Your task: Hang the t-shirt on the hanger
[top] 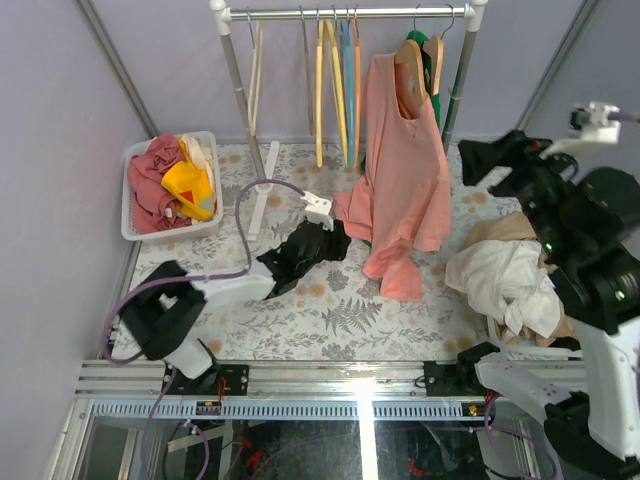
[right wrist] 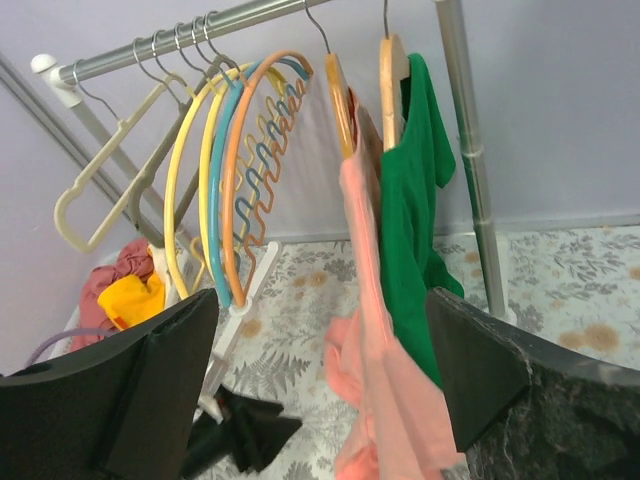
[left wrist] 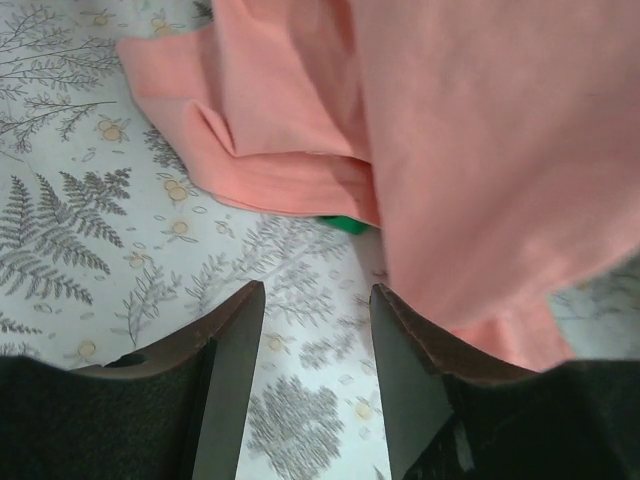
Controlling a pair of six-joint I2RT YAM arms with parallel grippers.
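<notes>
The pink shirt (top: 402,170) hangs on a wooden hanger (top: 410,68) from the rack, its lower part draped toward the table. Edge-on in the right wrist view, the pink shirt (right wrist: 362,230) hangs beside a green garment (right wrist: 413,200) on another wooden hanger (right wrist: 393,90). My left gripper (top: 345,240) is low, just left of the shirt's hem. In the left wrist view its fingers (left wrist: 235,365) stand apart with bare tabletop between them; pink cloth (left wrist: 480,150) lies beyond and to the right. At the right, raised, my right gripper is wide open, empty, facing the rack.
Several empty hangers (right wrist: 217,190) hang left of the shirt on the rack bar (top: 350,13). A white basket (top: 128,200) of clothes stands at the left; a white cloth heap (top: 505,285) lies at the right. The table's front middle is clear.
</notes>
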